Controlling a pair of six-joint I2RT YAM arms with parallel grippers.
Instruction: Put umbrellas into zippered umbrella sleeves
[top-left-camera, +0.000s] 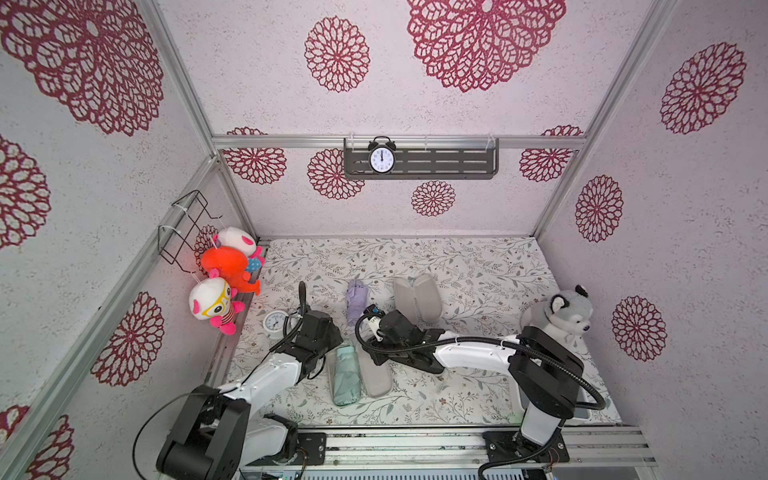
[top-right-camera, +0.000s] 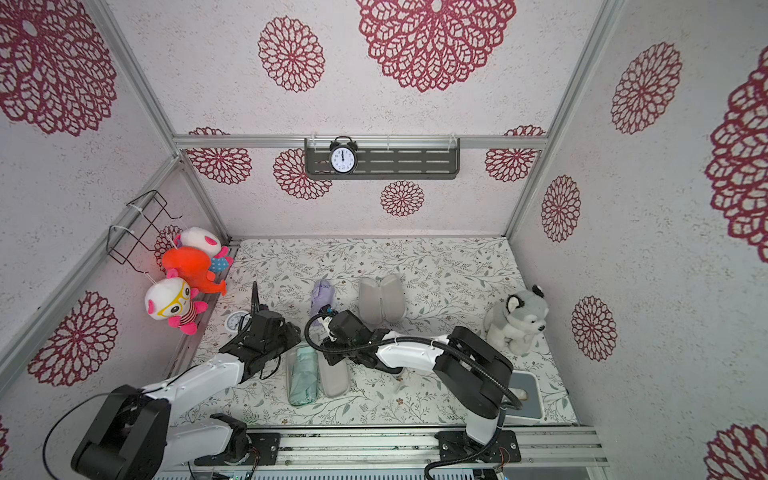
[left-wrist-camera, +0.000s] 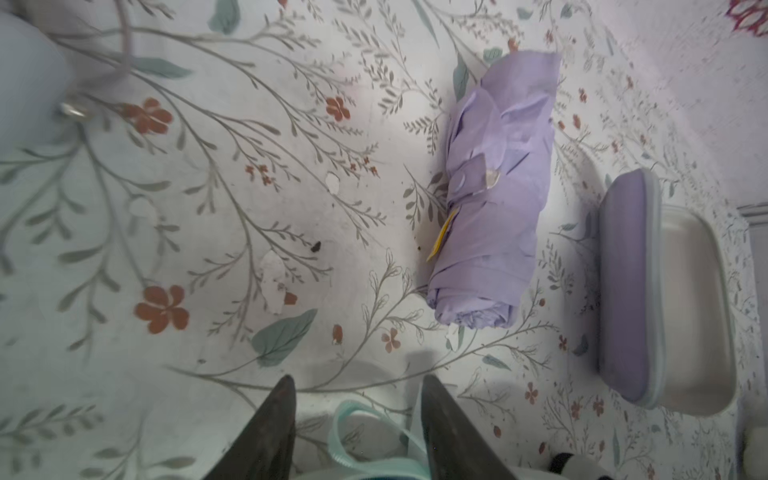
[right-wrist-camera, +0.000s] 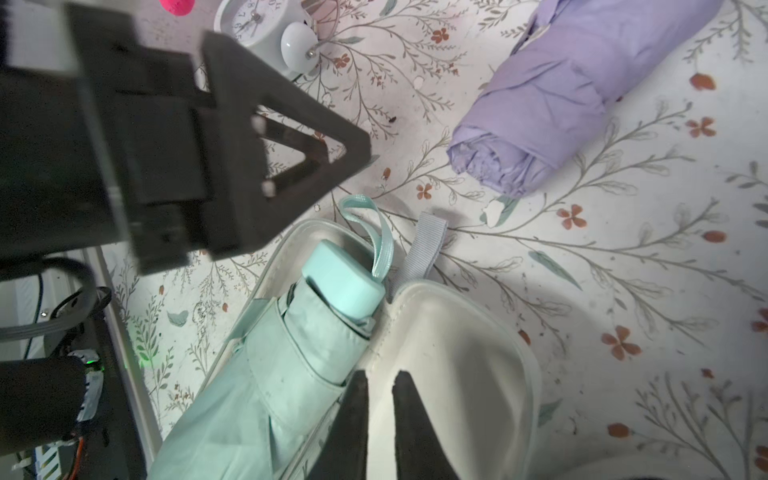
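The teal umbrella (right-wrist-camera: 264, 384) lies in one half of an open pale sleeve case (right-wrist-camera: 456, 368). My right gripper is shut over that case, its fingertips close together; what they pinch cannot be told. My left gripper stands part open above the teal umbrella's end and strap, with nothing seen held. A rolled lilac umbrella (left-wrist-camera: 492, 216) lies just beyond, and a second open case (top-right-camera: 372, 300) rests behind my right arm, its lilac side (left-wrist-camera: 628, 280) showing in the left wrist view.
A white clock (top-left-camera: 275, 322) sits at left, plush toys (top-left-camera: 216, 300) along the left edge, a husky plush (top-left-camera: 564, 316) at right. A tray (top-right-camera: 520, 400) is at front right. The back of the table is clear.
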